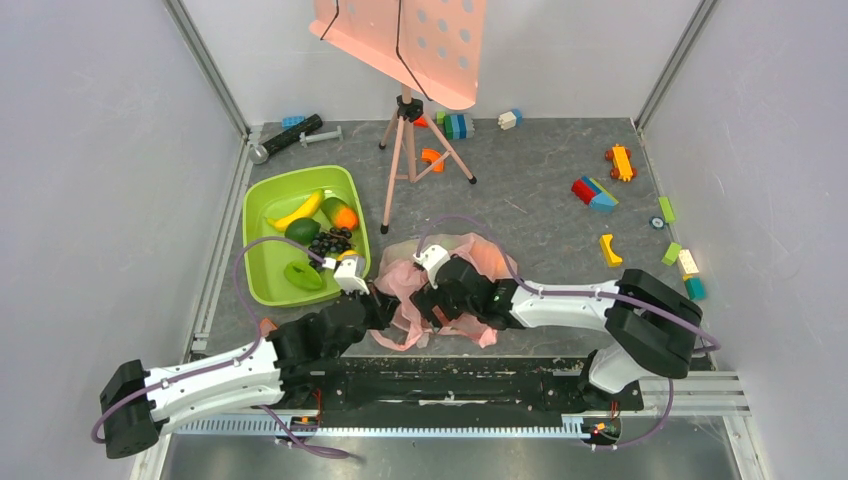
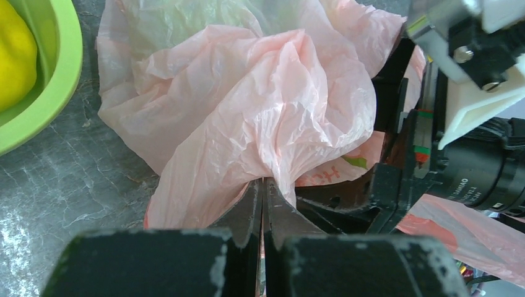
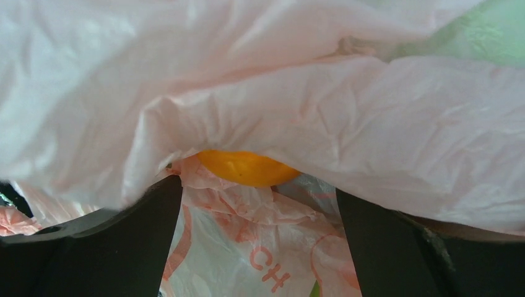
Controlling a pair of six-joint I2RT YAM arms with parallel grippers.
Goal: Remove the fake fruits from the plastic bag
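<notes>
The crumpled pink plastic bag (image 1: pixel 490 258) lies on the dark floor at the front middle. In the left wrist view my left gripper is shut with the gathered film of the bag (image 2: pixel 266 117) pinched at its fingertips. My right gripper stands open inside the mouth of the bag, its two fingers (image 3: pixel 117 241) wide apart. Beyond them an orange-yellow fruit (image 3: pixel 247 168) shows partly under a fold; the rest of it is hidden. A sliver of something green (image 3: pixel 315 289) shows at the lower edge of the same view.
Left of the bag stands a green basin (image 1: pixel 262 262) holding a banana (image 1: pixel 298 211), black grapes (image 1: pixel 330 242) and other fruits. A tripod (image 1: pixel 405 150) rises behind the bag. Toy blocks (image 1: pixel 594 193) lie at the right; floor between is clear.
</notes>
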